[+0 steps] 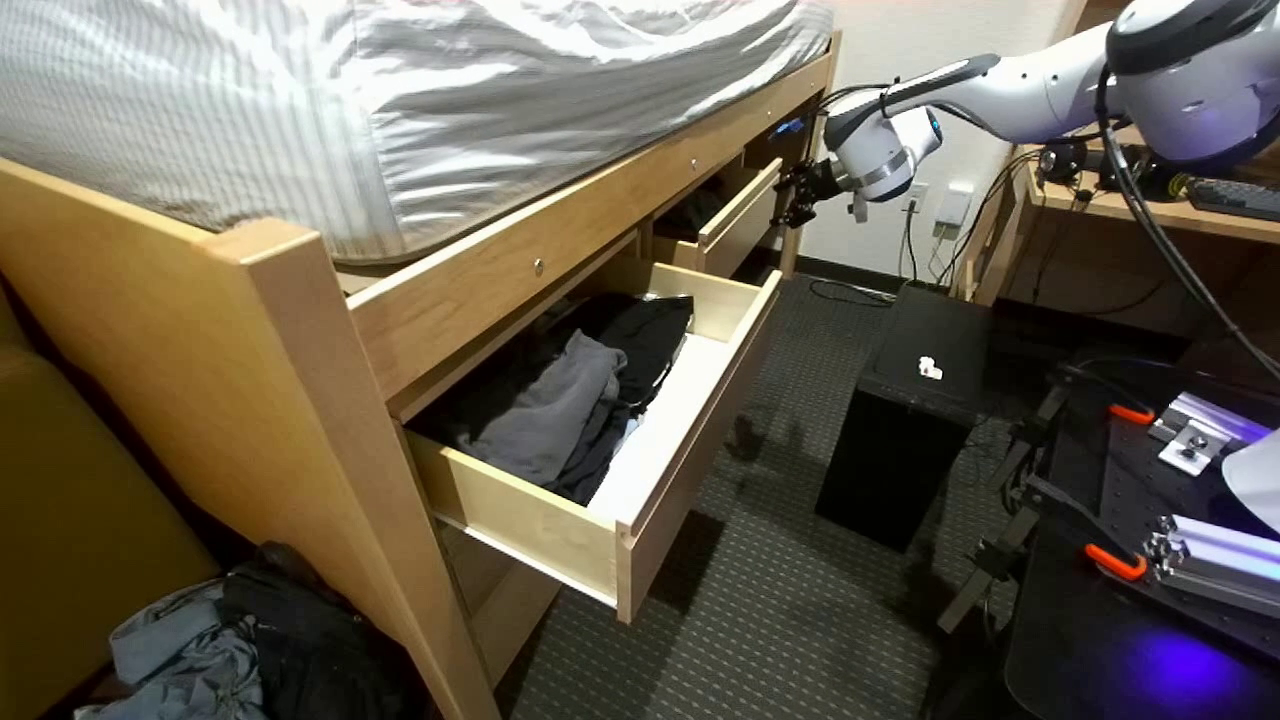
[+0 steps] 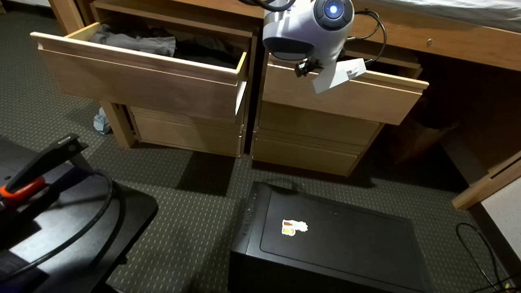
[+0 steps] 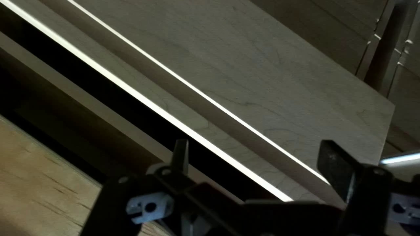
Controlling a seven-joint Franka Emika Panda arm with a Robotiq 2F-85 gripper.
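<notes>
Two drawers under the bed stand pulled out. The near drawer holds grey and black clothes. The far drawer is out by a smaller amount, and dark contents show inside it. My gripper is close to the far drawer's front. In the wrist view the gripper is open, its fingers wide apart. Between and beyond them runs the grooved upper part of the drawer front. I see nothing held; whether a finger touches the wood cannot be told.
A black computer case stands on the carpet before the far drawers. The bed rail runs above both drawers. A black table with clamps is at the right. Dark and grey clothes lie piled by the bed's end.
</notes>
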